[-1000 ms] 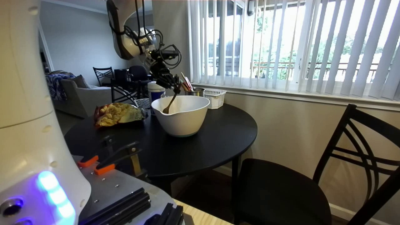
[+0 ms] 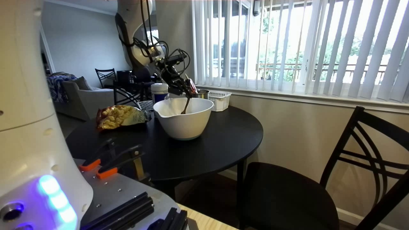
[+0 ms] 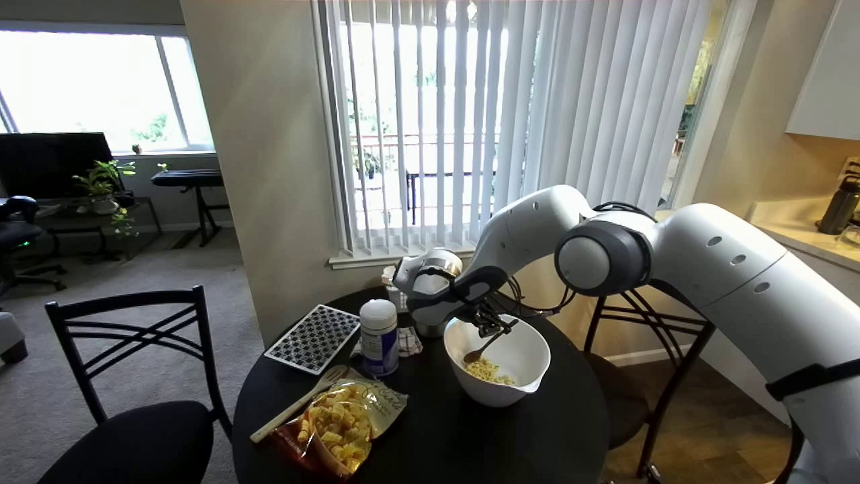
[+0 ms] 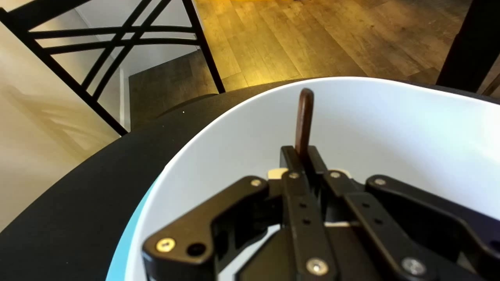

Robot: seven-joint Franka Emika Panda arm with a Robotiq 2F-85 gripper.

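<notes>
My gripper is shut on the handle of a brown wooden spoon, whose end sticks out past the fingertips in the wrist view. Below the fingers, the spoon slants down into a large white bowl, its head beside a small heap of yellow pasta-like pieces at the bottom. In exterior view 1 the gripper is just above the far rim of the bowl. From there the pasta is hidden by the bowl's wall.
An open snack bag, a light wooden utensil, a white-and-blue canister and a patterned board lie or stand left of the bowl. A white basket is behind. The black table is bare to the bowl's right.
Gripper and spoon have shifted right across the bowl in exterior view 1, and the spoon now stands more upright. The bowl has moved very slightly left at most.
</notes>
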